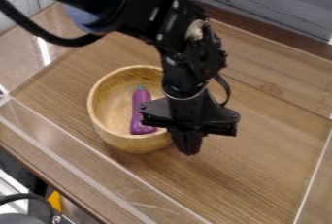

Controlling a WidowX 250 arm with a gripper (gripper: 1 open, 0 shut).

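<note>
A round wooden bowl point(111, 97) sits on the table, holding a purple eggplant-like object point(140, 112). My gripper point(188, 143) hangs just at the bowl's right side, pointing down, its black body covering part of the bowl's rim and part of the purple object. Its fingertips are close together and appear shut, with nothing visible between them.
The bare wooden table point(253, 184) has free room to the right and in front. A wall point(273, 15) runs along the back, and clear panels edge the left side.
</note>
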